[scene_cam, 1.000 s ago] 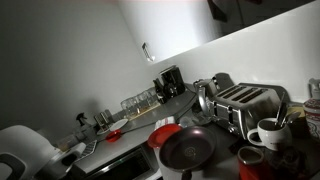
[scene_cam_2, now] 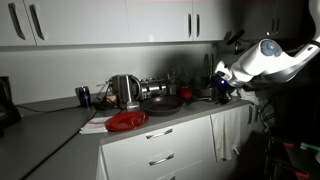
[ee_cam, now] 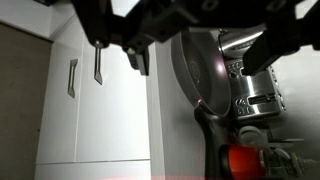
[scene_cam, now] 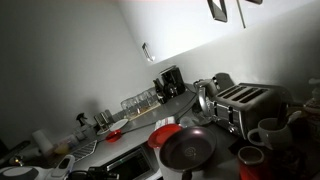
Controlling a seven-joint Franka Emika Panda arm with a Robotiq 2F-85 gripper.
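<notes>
My gripper is open, its dark fingers spread at the top of the wrist view with nothing held. Below and between them lies a dark frying pan (ee_cam: 203,85) with a black handle (ee_cam: 214,135), on the counter near its front edge. In exterior view 1 the pan (scene_cam: 188,150) sits beside a red plate (scene_cam: 163,135). The arm (scene_cam: 20,172) shows only at the lower left corner there. In exterior view 2 the gripper (scene_cam_2: 222,88) is over the right part of the counter, right of the pan (scene_cam_2: 161,105).
A silver toaster (scene_cam: 245,108) stands behind the pan. A white mug (scene_cam: 271,133) and a red container (scene_cam: 253,162) are close by. Glasses (scene_cam: 140,103) and a black coffee maker (scene_cam: 172,82) are further along. White upper cabinets (scene_cam_2: 150,25) hang overhead. The counter's left end (scene_cam_2: 50,135) holds a black appliance, a blue cup and cables.
The white arm at the lower left of exterior view 1 has sunk lower in the picture, and dark gripper parts now show beside it. Pan and plate have not moved.
</notes>
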